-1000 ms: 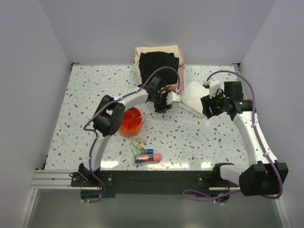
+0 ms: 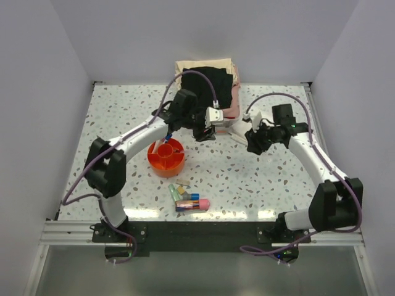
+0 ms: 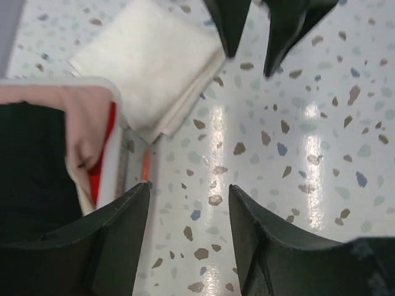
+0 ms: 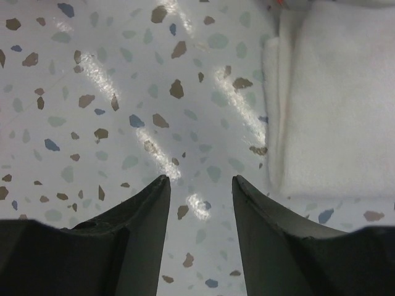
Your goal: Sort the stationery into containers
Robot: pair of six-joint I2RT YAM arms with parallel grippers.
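Note:
An orange round pen holder (image 2: 165, 166) sits left of centre. Below it lie loose items: a pink-capped marker pack (image 2: 192, 205), a green tube (image 2: 174, 192) and small blocks (image 2: 184, 183). My left gripper (image 2: 205, 133) is over the table beside the fabric bin (image 3: 86, 142); in its wrist view its fingers stand apart with nothing visible between. A small orange item (image 3: 145, 165) lies by the bin's edge. My right gripper (image 2: 254, 140) hovers right of centre above the table, by a folded white cloth (image 4: 333, 98); its fingertips are apart in its wrist view, with only table showing between.
Folded dark, cream and pink cloths (image 2: 206, 86) fill the bin at the back. The white cloth lies right of it. The middle front and right front of the table (image 2: 247, 185) are clear.
Both arms have moved: my left gripper moved up and slightly left, my right gripper moved left and down from its place over the right of the white cloth.

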